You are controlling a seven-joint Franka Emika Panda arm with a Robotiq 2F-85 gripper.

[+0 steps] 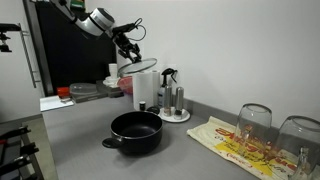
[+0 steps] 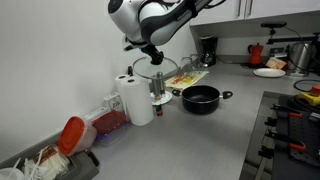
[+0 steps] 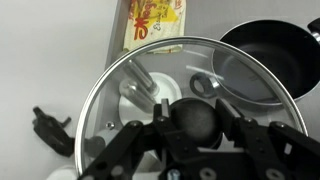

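My gripper is shut on the dark knob of a clear glass lid (image 3: 165, 80), which has a metal rim. In exterior view 1 the lid (image 1: 138, 67) hangs in the air near the top of the paper towel roll, well above the table. The black pot (image 1: 137, 131) stands uncovered on the table, lower and nearer the camera in that view. Through the glass in the wrist view, part of the pot (image 3: 275, 50) and the white plate with bottles show. The lid and the pot are apart.
Paper towels (image 2: 136, 101) stand upright beside a plate (image 1: 176, 116) holding bottles and grinders. A yellow printed cloth (image 1: 230, 143) bears upturned glasses (image 1: 254, 121). Red and grey containers (image 2: 78, 133) sit near the wall. The table front (image 2: 190, 145) is clear.
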